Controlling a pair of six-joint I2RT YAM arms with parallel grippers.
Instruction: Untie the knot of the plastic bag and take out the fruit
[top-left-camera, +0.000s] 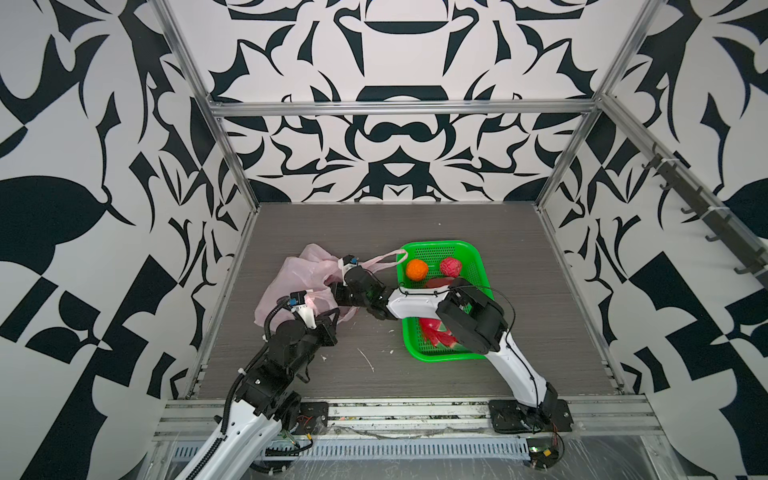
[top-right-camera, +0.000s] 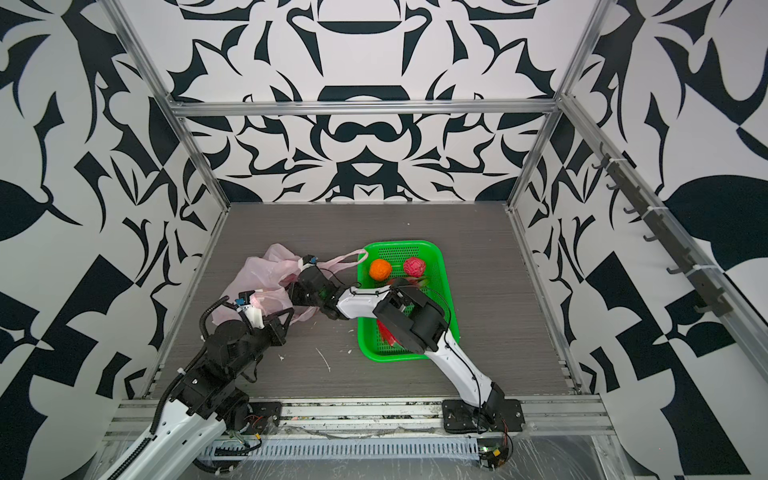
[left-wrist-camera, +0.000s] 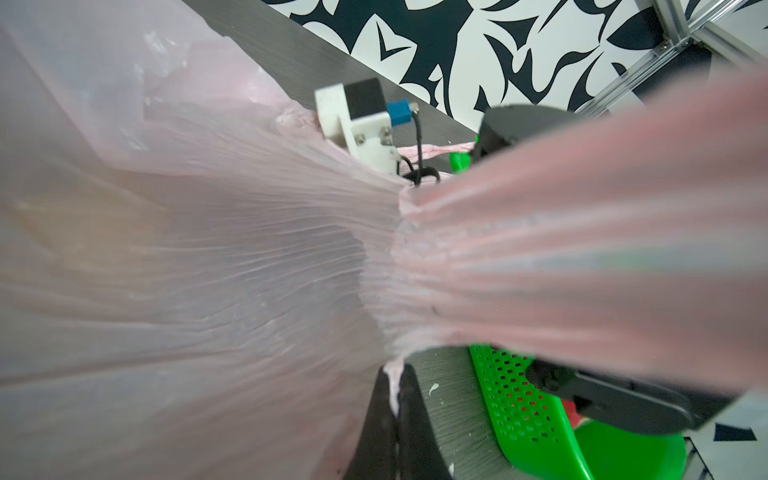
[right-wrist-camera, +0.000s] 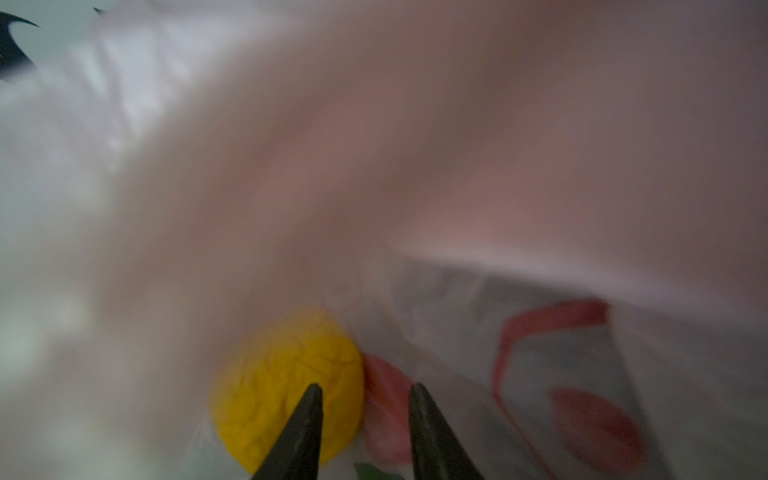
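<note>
The pink plastic bag (top-left-camera: 284, 288) lies crumpled on the left of the table. My left gripper is shut on a thin gathered strand of the bag, which stretches up around it in the left wrist view. My right gripper reaches into the bag, fingertips apart, with a round yellow fruit (right-wrist-camera: 296, 376) just beside and beyond the left finger. Whether anything lies between those fingers besides the bag's printed film behind them is unclear. Pink film blurs much of the right wrist view.
A green basket (top-left-camera: 432, 246) right of the bag holds an orange (top-left-camera: 416, 269), a pink round fruit (top-left-camera: 450, 266) and red fruit, partly under my right arm. Back and right of the table are clear.
</note>
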